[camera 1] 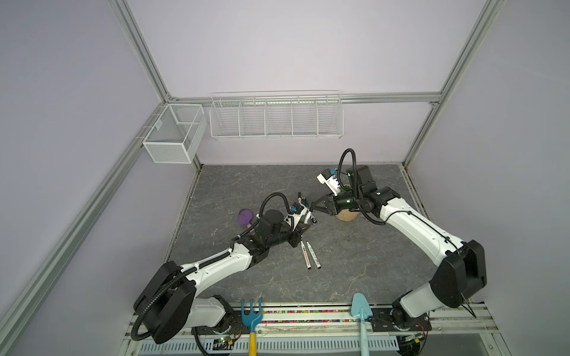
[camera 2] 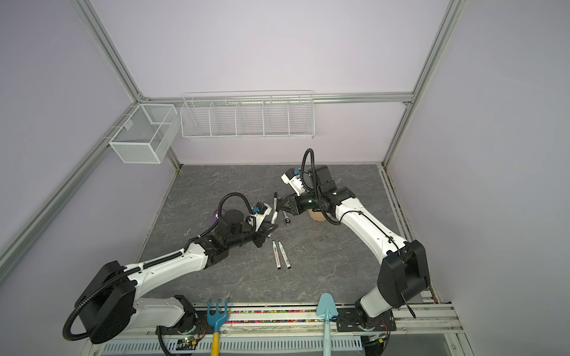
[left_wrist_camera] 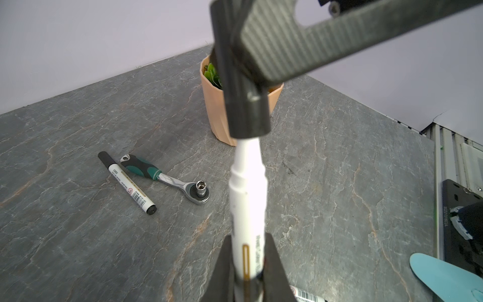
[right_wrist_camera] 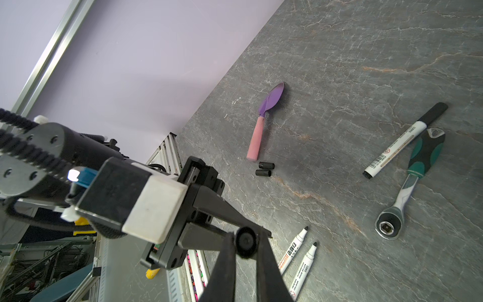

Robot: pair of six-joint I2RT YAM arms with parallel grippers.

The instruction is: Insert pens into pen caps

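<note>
My left gripper is shut on an upright white pen [left_wrist_camera: 248,201]. Directly above it my right gripper is shut on a black cap [left_wrist_camera: 246,113], whose lower end meets or overlaps the pen's tip in the left wrist view; whether they touch is unclear. Two uncapped pens [right_wrist_camera: 293,247] [right_wrist_camera: 302,271] lie side by side on the front middle of the table, and two loose black caps [right_wrist_camera: 266,165] [right_wrist_camera: 263,172] lie farther left. A capped marker [right_wrist_camera: 397,143] lies beside a ratchet [right_wrist_camera: 390,221].
A purple spoon with pink handle [right_wrist_camera: 255,136] lies at the left, a peach plant pot [left_wrist_camera: 213,108] at the back right. Wire baskets [camera 1: 276,118] [camera 1: 172,136] hang on the walls. A blue fork [camera 1: 251,317] and light-blue shovel [camera 1: 361,305] sit at the front edge.
</note>
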